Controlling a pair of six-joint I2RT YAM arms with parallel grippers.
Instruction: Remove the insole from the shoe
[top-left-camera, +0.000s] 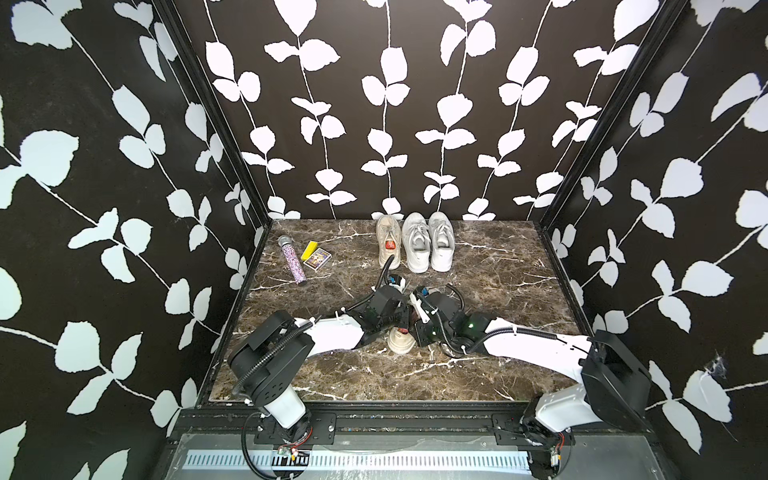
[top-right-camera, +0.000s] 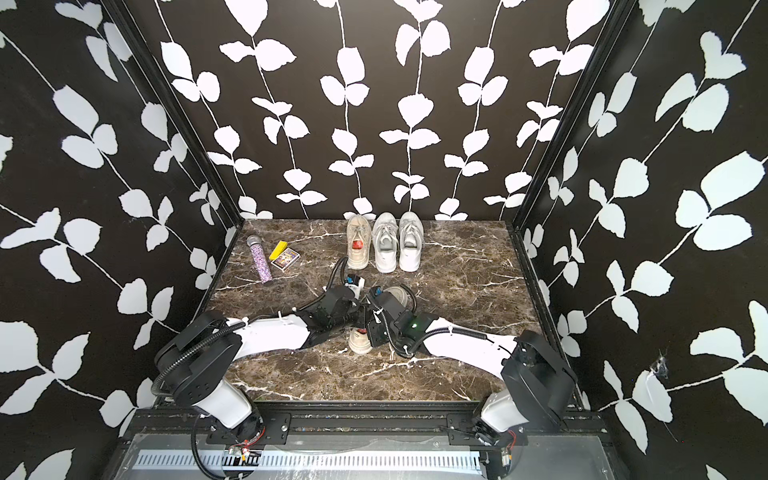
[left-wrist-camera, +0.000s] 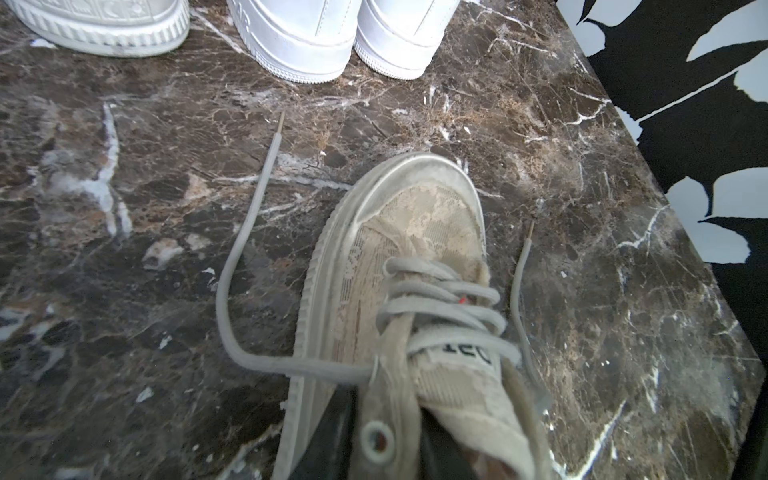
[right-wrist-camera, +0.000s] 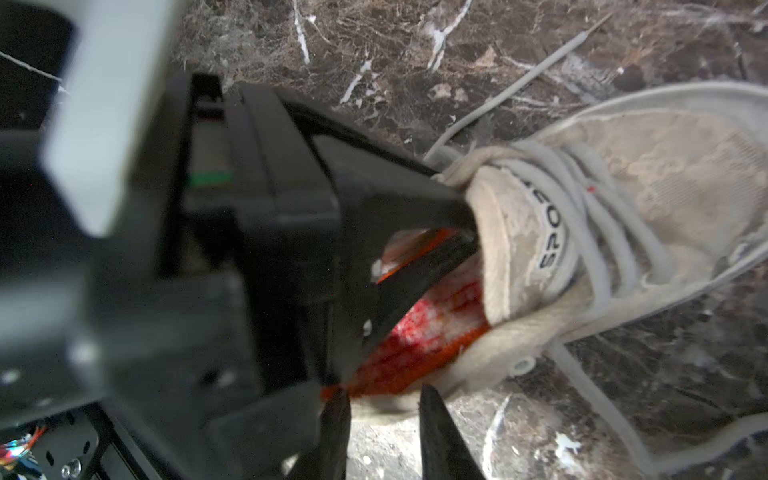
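A beige canvas shoe with loose grey laces lies at the front middle of the marble table, mostly under both grippers in the top views. Its red insole shows at the opening in the right wrist view. My left gripper has its dark fingertips either side of the collar and an eyelet; whether it is closed on them is unclear. My right gripper has its fingertips at the shoe's side edge, apart from each other; whether anything is held is hidden.
Three shoes stand at the back, one beige and two white. At the back left lie a pink speckled cylinder, a yellow item and a small box. The table's right side is clear.
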